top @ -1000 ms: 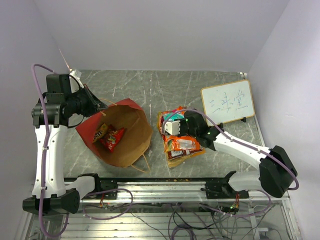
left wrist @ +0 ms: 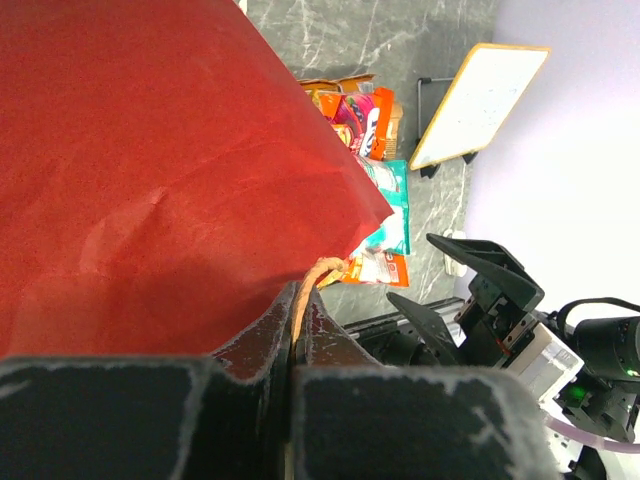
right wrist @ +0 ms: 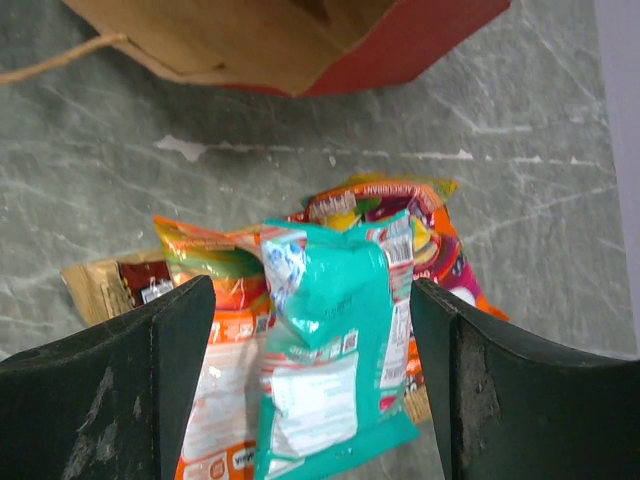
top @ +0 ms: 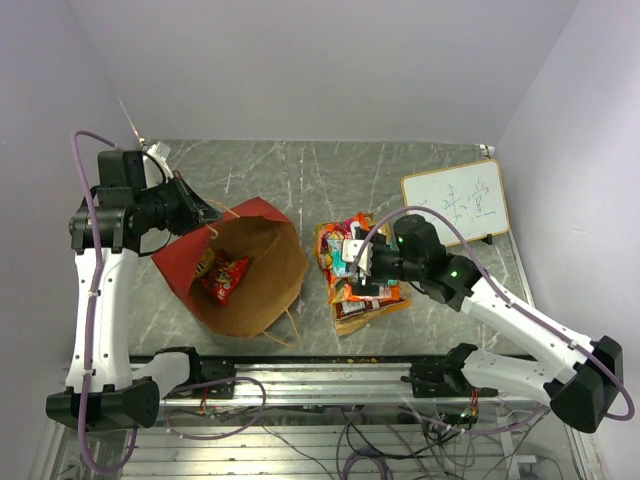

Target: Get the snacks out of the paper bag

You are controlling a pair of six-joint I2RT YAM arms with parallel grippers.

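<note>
The red paper bag [top: 265,290] lies tipped on the left of the table, its brown mouth facing right. Inside it are a red snack pack [top: 225,278] and a yellow-brown pack [top: 205,263]. My left gripper is shut on the bag's thin twisted handle [left wrist: 322,268]. To the right of the bag lies a pile of snack packs, with a teal pack [right wrist: 330,335] on top, an orange one [right wrist: 225,385] beside it and a red one [right wrist: 425,235] partly under it. Over this pile my right gripper is open, nothing gripped between its fingers.
A small whiteboard [top: 457,203] stands on the right side of the table. Bare grey tabletop [top: 345,170] shows behind the bag and the pile. A metal rail [top: 330,370] runs along the front edge.
My right arm has shifted slightly right and toward the front over the pile, and the teal pack now lies there, free of the gripper. The left arm and bag have barely moved.
</note>
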